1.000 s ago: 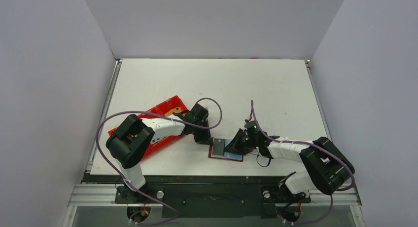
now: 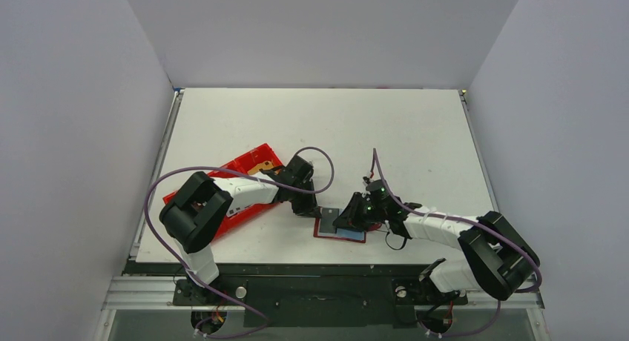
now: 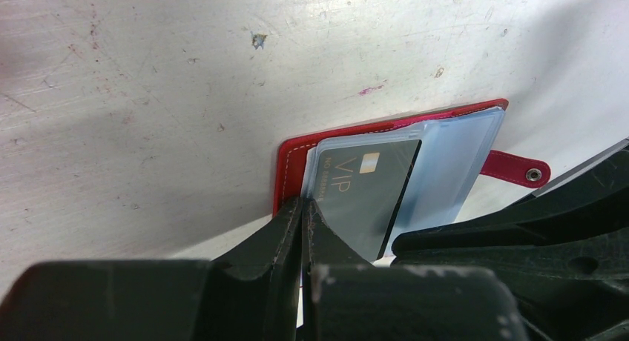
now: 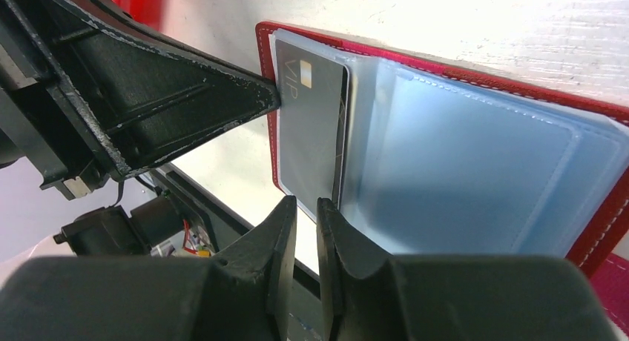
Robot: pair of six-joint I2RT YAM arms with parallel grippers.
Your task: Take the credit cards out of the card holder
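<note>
The card holder [image 2: 340, 239] lies open near the front of the table, a red cover with clear sleeves. A dark grey VIP card [image 3: 363, 181] sits in its left sleeve, with its dark right edge [image 4: 342, 137] showing. My left gripper is shut, its tips at the holder's left border beside the card; nothing shows between them. Over the card's lower part, my right gripper is shut down to a narrow gap with nothing visible in it. Whether its tips touch the card I cannot tell.
A red tray [image 2: 265, 150] with a tan item lies beneath the left arm. A red snap strap [image 3: 512, 168] sticks out from the holder's right side. Bare white table [image 2: 326, 126] stretches behind the holder.
My right gripper came left over the card. The left arm and the holder look unmoved.
</note>
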